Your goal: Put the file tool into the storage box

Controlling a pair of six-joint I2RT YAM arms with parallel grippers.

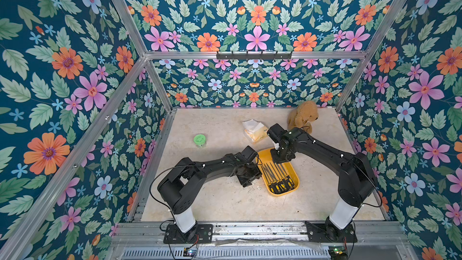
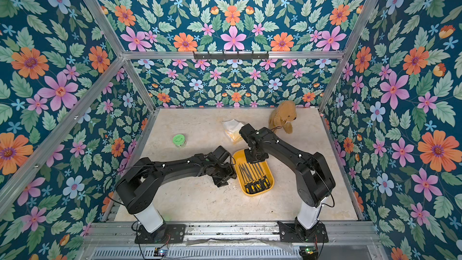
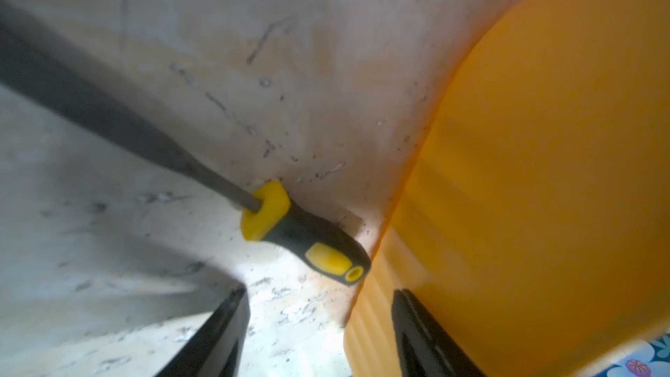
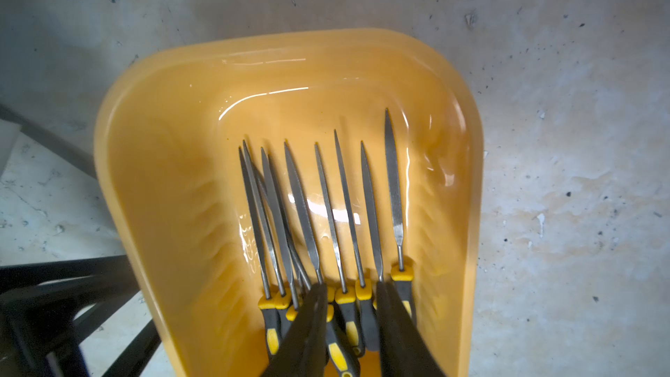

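A loose file tool with a yellow-and-black handle lies on the table, its handle end close against the outer wall of the yellow storage box. My left gripper is open, its fingers apart beside the handle and one finger in front of the box wall; nothing is between them. In both top views this file is hidden under the left gripper. My right gripper hangs over the storage box, part open, with no tool seen gripped. Several files lie in the box, handles toward the front.
A green tub stands at the back left. Behind the box lies a clear bag with yellow contents, and a brown teddy bear sits at the back right. Both grippers are close together at the box; the table's right side is clear.
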